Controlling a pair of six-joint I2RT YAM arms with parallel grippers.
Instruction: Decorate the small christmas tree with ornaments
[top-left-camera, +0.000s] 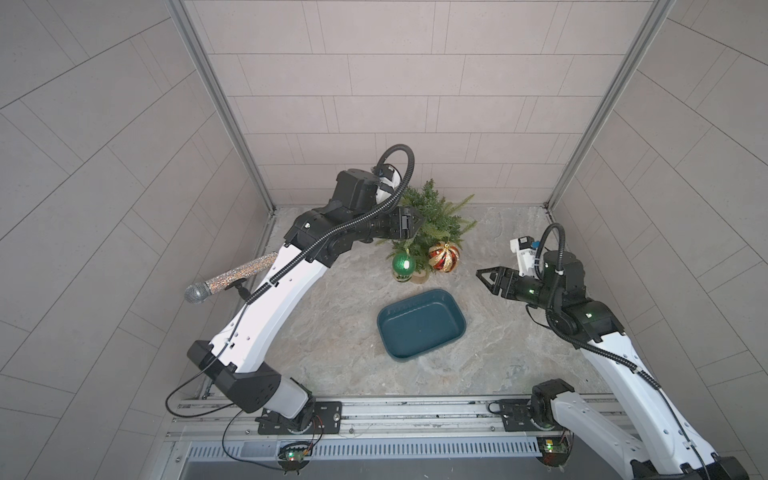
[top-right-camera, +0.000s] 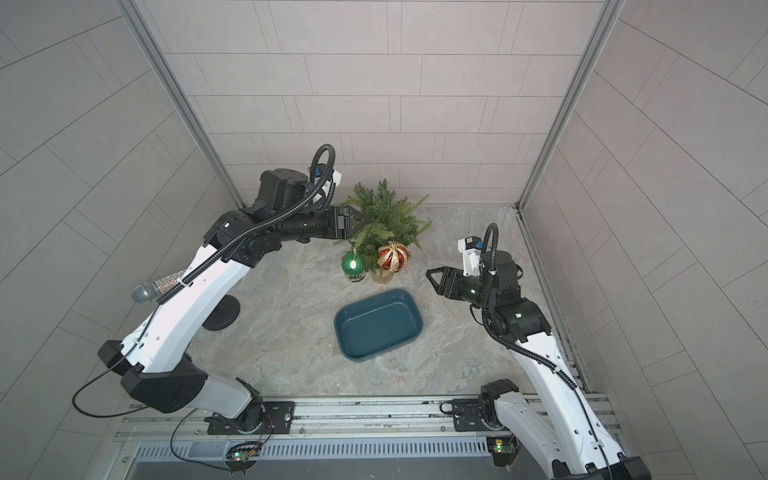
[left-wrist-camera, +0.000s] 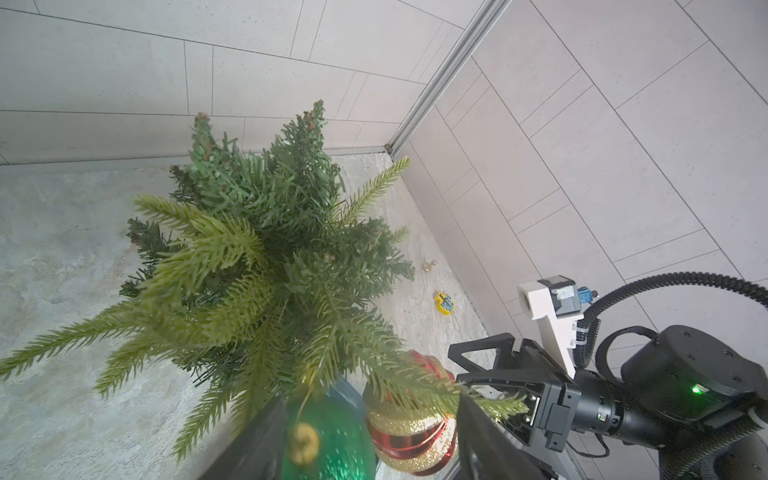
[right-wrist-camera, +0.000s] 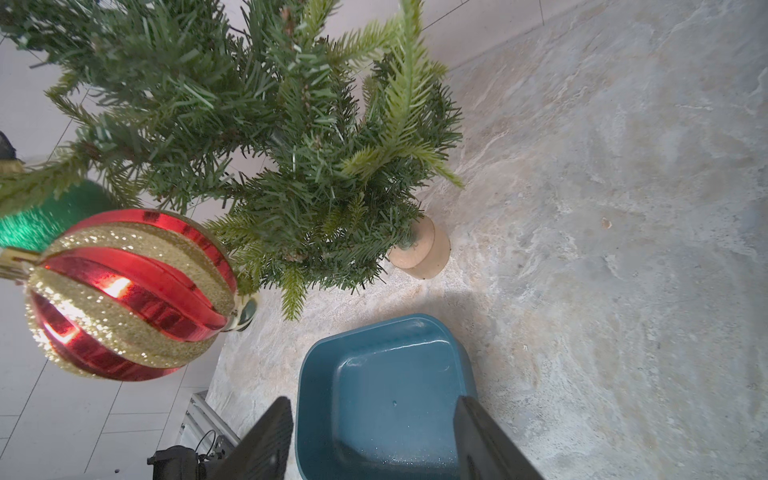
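Observation:
In the top left view the small green tree (top-left-camera: 436, 212) stands upright toward the back. A shiny green ornament (top-left-camera: 403, 263) hangs at its front left, with a gold ornament (top-right-camera: 354, 277) mostly hidden behind and below it. To their right hangs a red and gold striped ornament (top-left-camera: 444, 257). My left gripper (top-left-camera: 413, 222) is beside the tree's upper left, above the green ornament; its fingers (left-wrist-camera: 264, 440) are spread, and nothing appears gripped. Right of the tree, clear of the branches, my right gripper (top-left-camera: 485, 280) stands open and empty.
An empty dark blue tray (top-left-camera: 421, 324) lies in front of the tree. A glittery microphone (top-left-camera: 232, 278) on a stand is at the left. Small yellow and blue object (left-wrist-camera: 444, 302) lies on the floor beyond the tree. Free floor shows around the tray.

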